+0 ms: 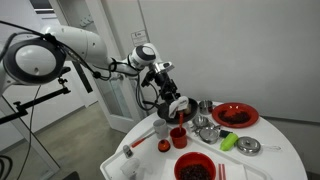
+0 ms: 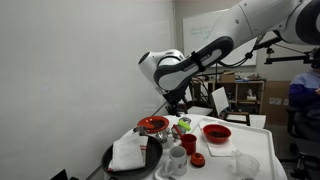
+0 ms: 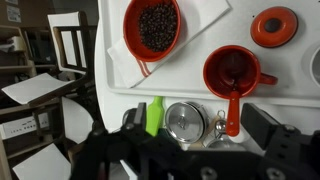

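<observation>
Above the round white table, my gripper [image 1: 166,91] points downward and stands open, with nothing between its fingers. It hangs near the black pan [image 1: 166,114], on which a white cloth [image 2: 129,150] lies. In the wrist view a red mug [image 3: 214,68] with a red-handled utensil [image 3: 234,113] in it stands ahead of the right finger. A red bowl [image 3: 134,39] of dark beans lies farther ahead, on the white tray. The gap between the fingers looks down on a metal lidded pot [image 3: 184,122] and a green object [image 3: 154,115].
A red plate [image 1: 252,109] with dark contents lies at the back right. Metal cups and small pans crowd the middle. A round red item [image 3: 274,27], a white mug [image 2: 178,161] and a clear container [image 2: 246,164] are near the tray. A chair stands beyond the table.
</observation>
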